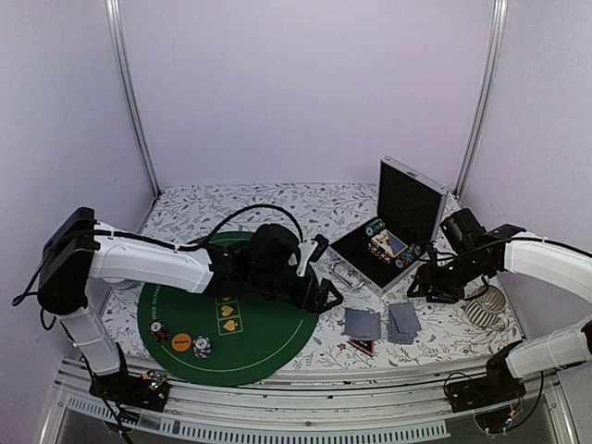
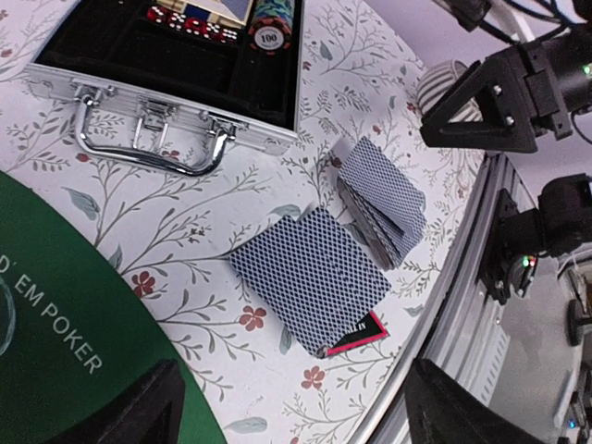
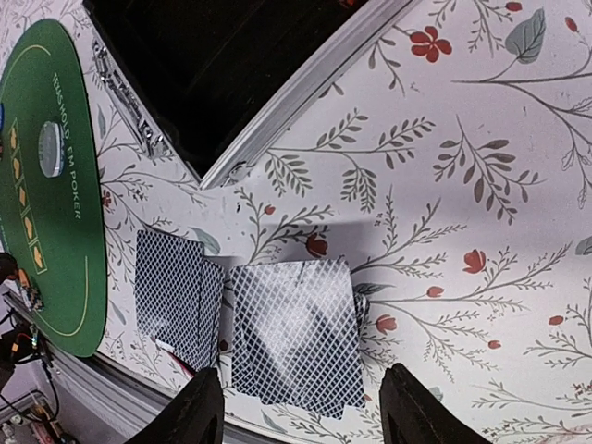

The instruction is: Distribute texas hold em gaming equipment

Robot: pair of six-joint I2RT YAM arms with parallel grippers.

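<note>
Two patterned card piles lie face down on the floral cloth: the left pile (image 1: 362, 324) partly covers a red-and-black triangle (image 1: 362, 347), and the right pile (image 1: 402, 323) sits beside it. In the left wrist view, the right pile (image 2: 381, 199) looks uneven, with cards leaning. My right gripper (image 1: 435, 294) is open just to the right of the piles, nothing between its fingers. Over the right edge of the green poker mat (image 1: 268, 342) hangs my left gripper (image 1: 324, 296), its fingers apart and empty. Chip stacks (image 1: 202, 346) and an orange disc (image 1: 181, 342) rest on the mat.
An open case (image 1: 370, 259) with chips, red dice and a card box stands behind the piles, its handle (image 2: 148, 153) towards the mat. A striped round object (image 1: 486, 305) is at the right. The back left cloth is clear.
</note>
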